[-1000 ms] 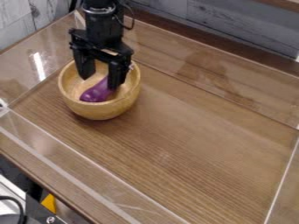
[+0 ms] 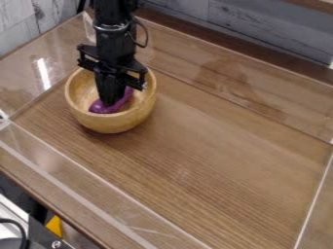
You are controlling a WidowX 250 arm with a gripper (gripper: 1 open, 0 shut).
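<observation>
A tan wooden bowl (image 2: 117,119) sits on the table at the upper left, holding a purple oblong object (image 2: 105,105). My black gripper (image 2: 111,89) reaches down from the top into the bowl, its tips over the purple object and partly covering it. The fingers look drawn close together; nothing is between them.
The wooden table (image 2: 221,165) is bare to the right of and in front of the bowl. A grey panelled wall (image 2: 247,34) runs along the back. A black cable lies off the table at the lower left.
The gripper's two fingers were spread wide over the bowl and are now drawn together, lower, at the purple object. They missed the purple object and closed on nothing, leaving it in the bowl. The bowl has hardly moved.
</observation>
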